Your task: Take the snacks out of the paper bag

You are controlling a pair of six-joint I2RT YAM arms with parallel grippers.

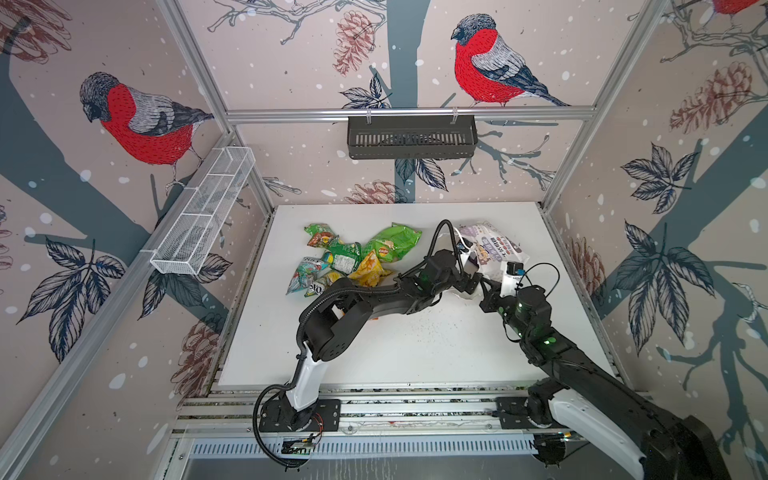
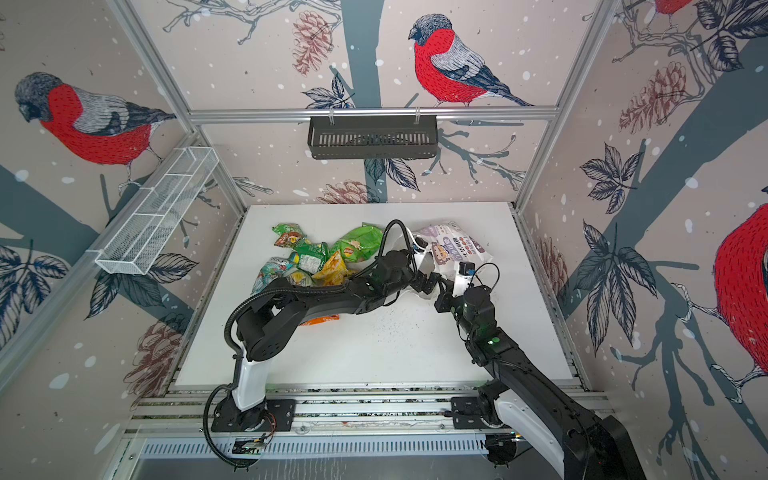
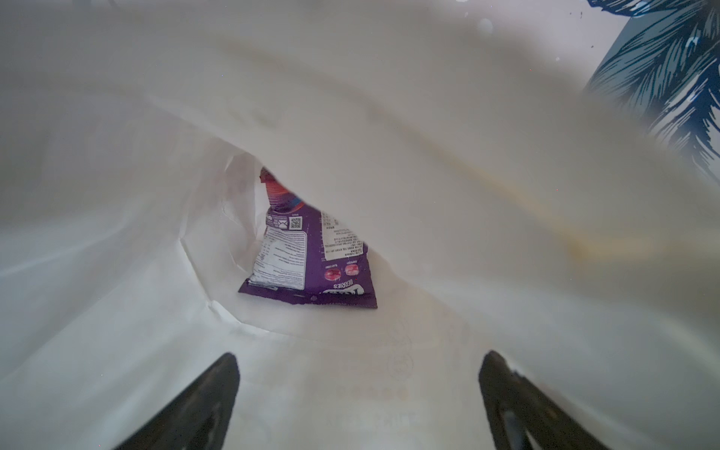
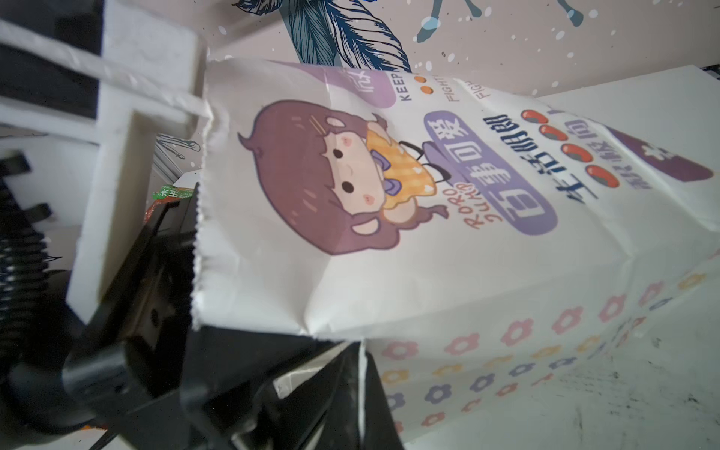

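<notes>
The white printed paper bag (image 4: 480,262) lies on its side at the table's back right, mouth toward my left gripper. That gripper stands open at the mouth, white paper around it and nothing between its fingers. Deeper inside the bag, ahead of those fingers, rests a purple snack pack (image 3: 300,258), partly covered by a fold of paper. My right gripper is shut on the bag's lower rim; a thin white paper edge shows between its fingers. Outside the bag lie a green chip bag (image 1: 394,241) and a yellow pack (image 1: 369,270).
More snack packs cluster at the table's left, among them a teal pack (image 1: 306,274) and a red-green pack (image 1: 321,235). An orange pack (image 2: 321,319) lies partly under my left arm. The table's front half (image 1: 416,352) is clear.
</notes>
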